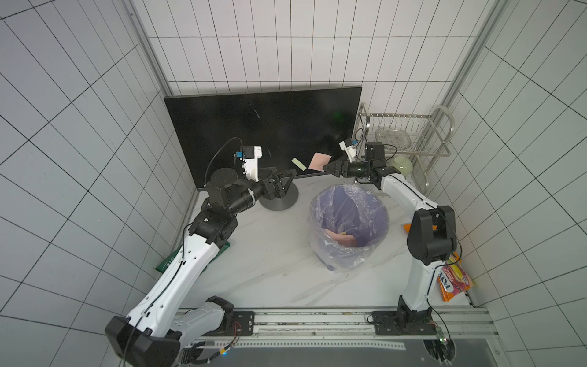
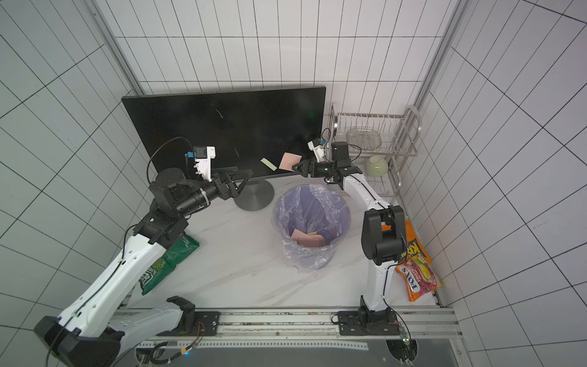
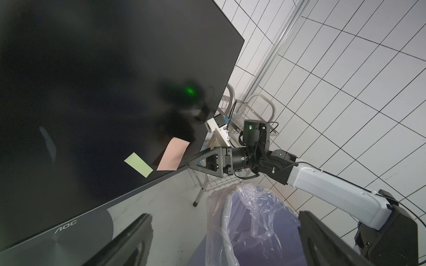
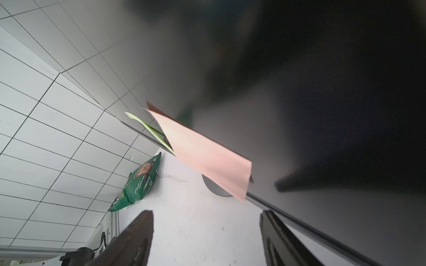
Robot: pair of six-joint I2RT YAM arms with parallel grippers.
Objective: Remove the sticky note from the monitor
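Note:
The black monitor bears a green sticky note and a pink sticky note low on its screen. My right gripper is open just right of the pink note; in the right wrist view that note stands ahead between and above the open fingers, its edge curling off the screen. My left gripper hangs open in front of the screen, left of both notes, nothing between its fingers.
A lined purple bin with paper pieces inside stands below the right gripper. A wire rack is at back right, snack bags at right, a green bag at left. The counter's middle-left is clear.

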